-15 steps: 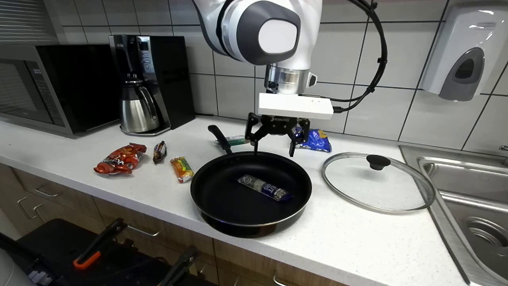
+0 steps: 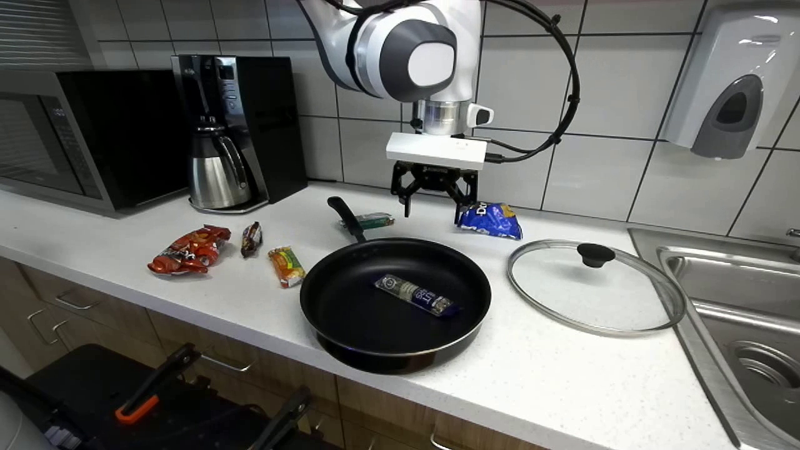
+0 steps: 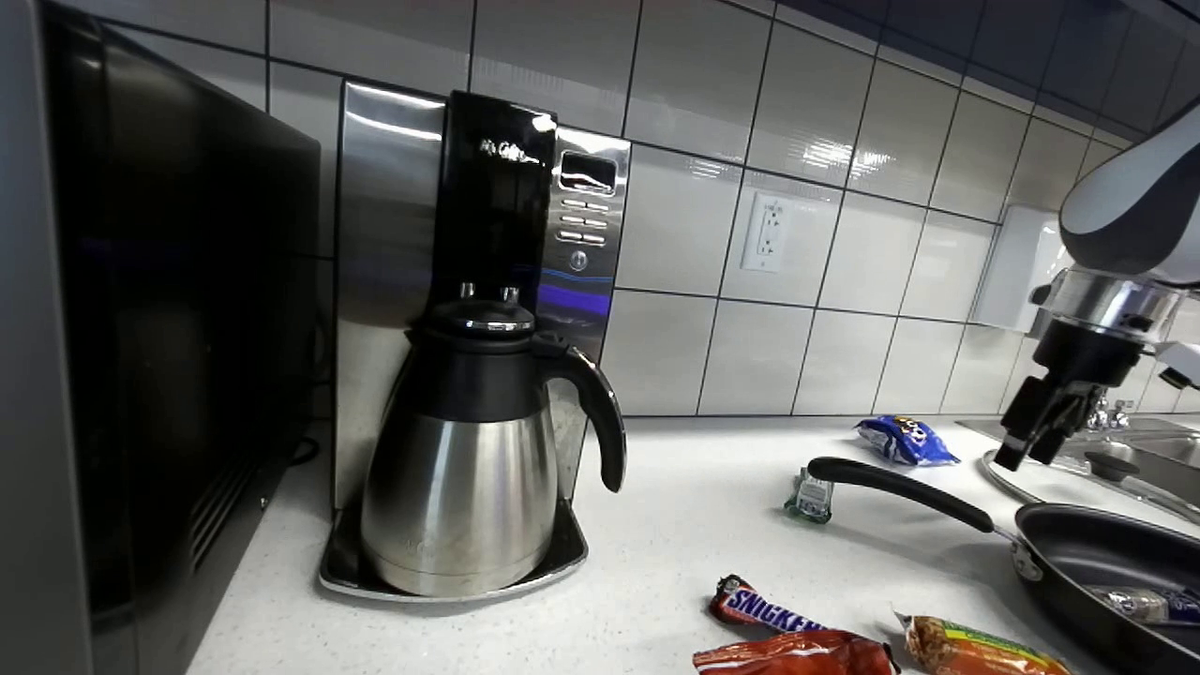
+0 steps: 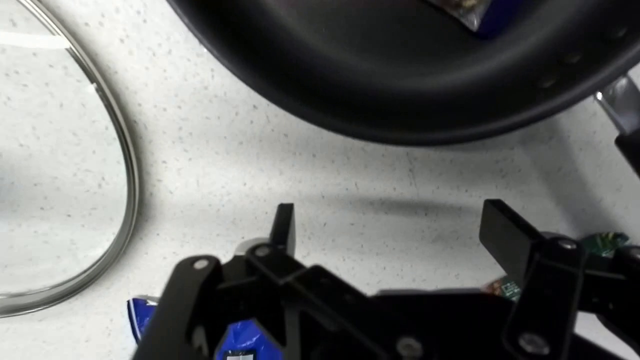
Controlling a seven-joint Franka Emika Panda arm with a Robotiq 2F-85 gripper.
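Note:
My gripper (image 2: 432, 214) stands open above the counter behind the black pan, with nothing between its fingers. Inside the pan (image 2: 360, 330) lies a wrapped bar (image 2: 416, 295) with a silver and dark blue wrapper. A blue snack bag (image 2: 491, 220) rests near the wall, partly behind the gripper's right finger in exterior view 1. Close to the pan's handle is a green packet (image 2: 372, 220). In the wrist view, bare counter shows between the fingers; the blue bag (image 4: 249, 342) and the green packet (image 4: 510, 289) are partly covered by the gripper.
A glass lid (image 2: 551, 289) lies right of the pan, beside the sink (image 2: 720, 281). Left of the pan are an orange-yellow packet (image 2: 286, 266), a Snickers bar (image 3: 765, 606) and a red bag (image 2: 191, 251). A coffee maker (image 2: 266, 127) and microwave (image 2: 127, 135) stand at the left.
My gripper has moved back toward the wall, away from the pan, and stays open. The pan, the bar in it and the other items have not moved.

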